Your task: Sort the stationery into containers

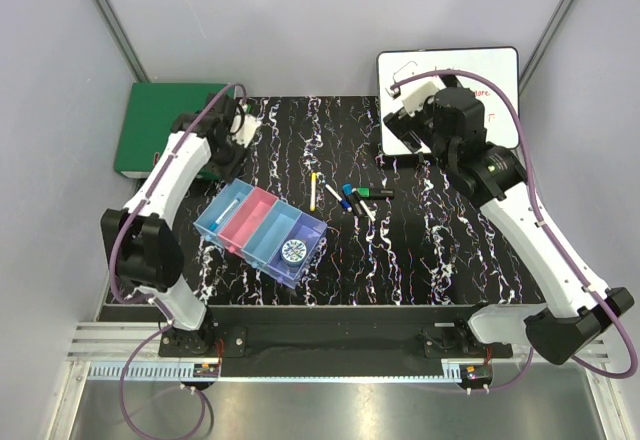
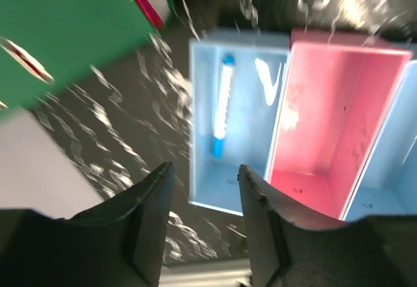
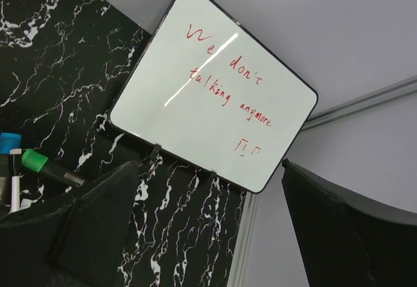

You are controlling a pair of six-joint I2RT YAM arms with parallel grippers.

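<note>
A white pen with blue ends [image 2: 223,107] lies in the leftmost light-blue compartment [image 1: 208,222] of the divided box. Over that end of the box, my left gripper is part open with nothing between its fingers. On the dark table right of the box lie a yellow pen [image 1: 313,191], a white-and-blue pen [image 1: 338,197], a blue-capped marker [image 3: 9,143], a slim white pen [image 1: 368,208] and a green-capped marker [image 3: 49,166]. My right gripper [image 1: 405,140] hangs open and empty before the whiteboard.
The pink compartment [image 2: 313,117] is empty. A round white-and-blue item [image 1: 294,252] sits in the purple compartment [image 1: 313,230]. Behind the left arm stands a green case [image 1: 165,125]; the whiteboard [image 3: 208,98] stands at back right. The front right table is clear.
</note>
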